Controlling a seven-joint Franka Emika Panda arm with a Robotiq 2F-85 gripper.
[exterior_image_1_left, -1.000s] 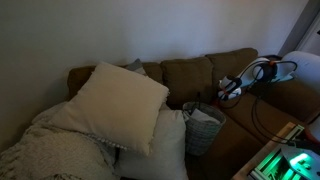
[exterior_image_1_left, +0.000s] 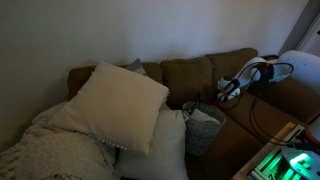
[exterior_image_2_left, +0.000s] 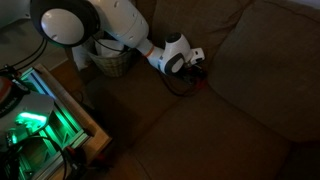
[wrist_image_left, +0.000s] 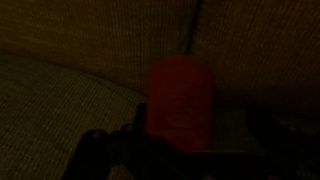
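A red object (wrist_image_left: 180, 100) with a rounded top stands out in the dim wrist view, in front of the brown sofa cushions. My gripper (exterior_image_2_left: 201, 72) is low over the sofa seat, close to the backrest. In the wrist view its dark fingers (wrist_image_left: 92, 150) lie on either side of the red object's lower part, fingers open. Whether either finger touches it is too dark to tell. Only a small patch of red shows beneath the gripper in exterior view 2.
A woven basket (exterior_image_1_left: 203, 130) with something pale inside stands on the sofa, left of the arm in exterior view 1. Large white pillows (exterior_image_1_left: 118, 105) fill the sofa's left end. The brown seat (exterior_image_2_left: 205, 135) in front of the gripper is clear.
The arm has shifted only slightly, with the gripper staying low near the backrest. The basket and pillows have not moved.
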